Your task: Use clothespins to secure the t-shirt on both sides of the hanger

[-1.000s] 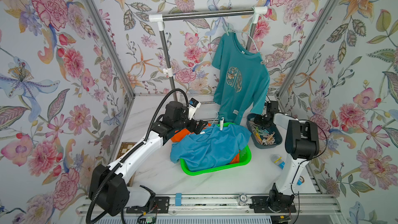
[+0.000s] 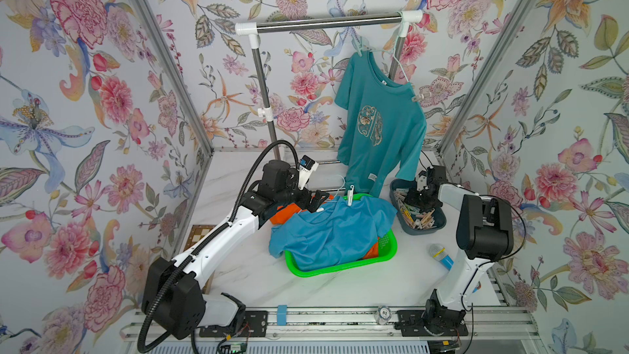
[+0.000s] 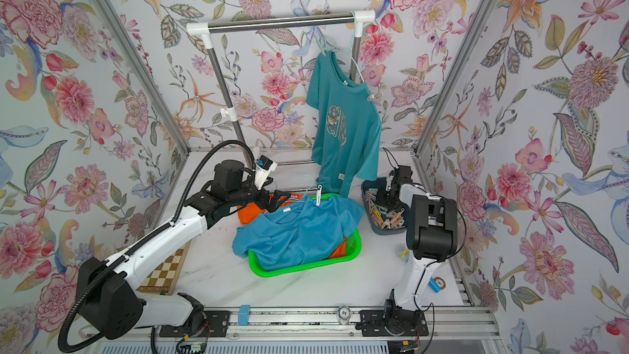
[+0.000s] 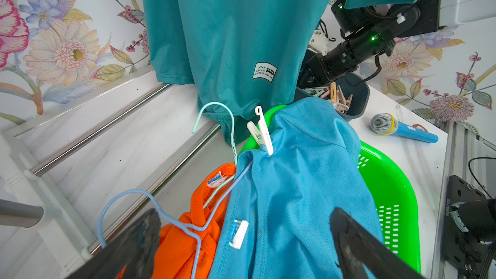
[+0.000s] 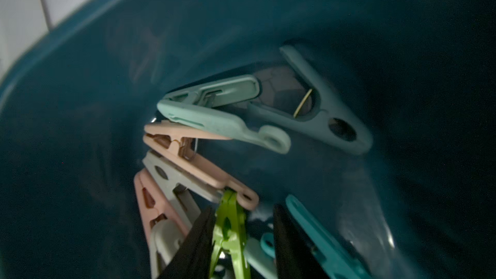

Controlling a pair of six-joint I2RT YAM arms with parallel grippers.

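A teal t-shirt (image 2: 380,124) hangs on a pale hanger (image 2: 399,65) from the rail, with a clothespin (image 2: 418,97) at its right shoulder. My right gripper is down in the dark bin (image 5: 103,46) of pastel clothespins, its fingers part open around a green clothespin (image 5: 230,217), not visibly closed on it. My left gripper hovers open over the green basket (image 4: 392,186), which holds a blue shirt (image 4: 315,186), an orange garment (image 4: 206,211), loose hangers and a white clothespin (image 4: 263,134).
A microphone (image 4: 413,133) lies beside the bin on the table's right. A chessboard (image 3: 163,268) is at the left edge. The steel rack (image 2: 327,21) stands over the back of the table; the front of the table is mostly clear.
My right arm has shifted slightly toward the front and right over the bin, its wrist a little lower. The left arm and the shirts have not visibly moved.
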